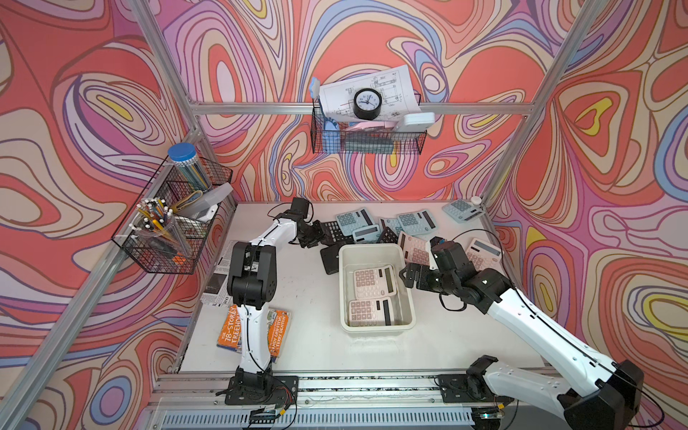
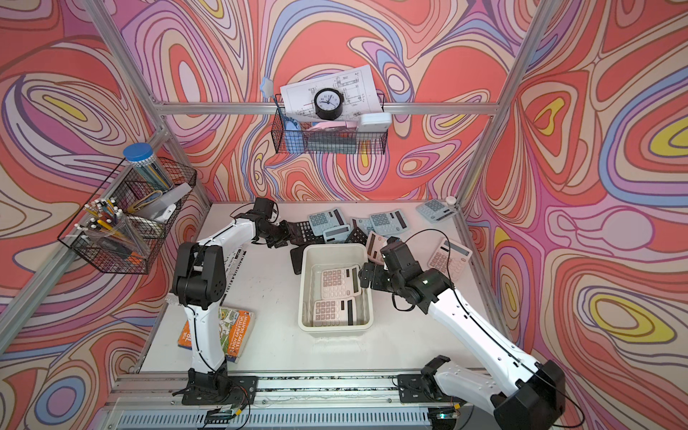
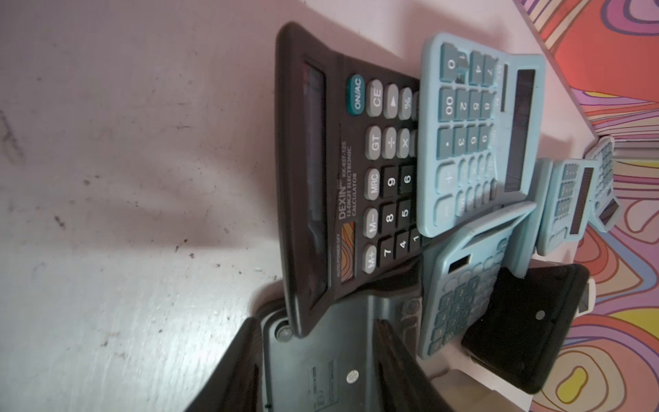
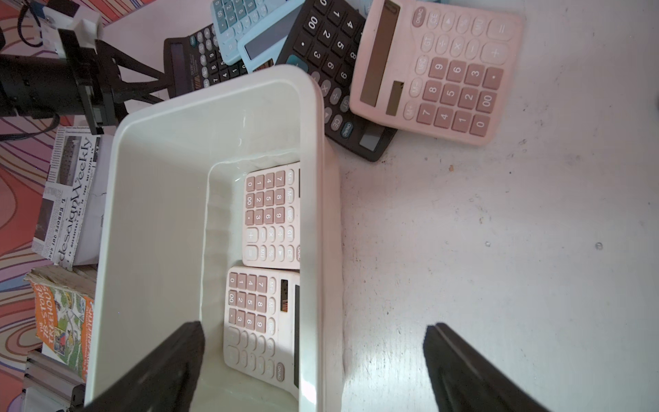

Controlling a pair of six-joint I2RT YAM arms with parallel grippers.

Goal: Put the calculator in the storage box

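The white storage box stands mid-table, holding two pink calculators, an upper one and a lower one. Left of the back pile my left gripper hovers beside a black calculator. In the left wrist view that black calculator lies tilted, ahead of the parted fingers. An overturned dark calculator shows between and beyond them; nothing appears gripped. Over the box's right rim, my right gripper is open and empty.
Several blue calculators lie at the back. Pink calculators rest behind and right of the box. Orange books and newspaper lie at left. Wire baskets hang on the frame. The table left and right of the box is clear.
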